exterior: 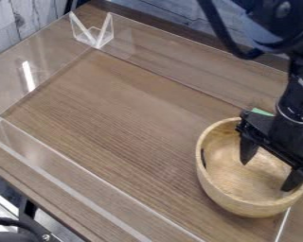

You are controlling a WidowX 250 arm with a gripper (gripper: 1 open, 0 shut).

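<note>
A tan round bowl (225, 189) sits at the right front of the wooden table. My black gripper (271, 165) is over the bowl, open, with one finger at the bowl's back middle and the other toward its right side, both reaching down inside the rim. No object shows between the fingers. A small green item (259, 112) is partly visible behind the gripper.
The wooden table (103, 113) is clear across its middle and left. Clear plastic brackets (94, 30) stand at the back left. Cables lie at the bottom left corner, beyond the table edge.
</note>
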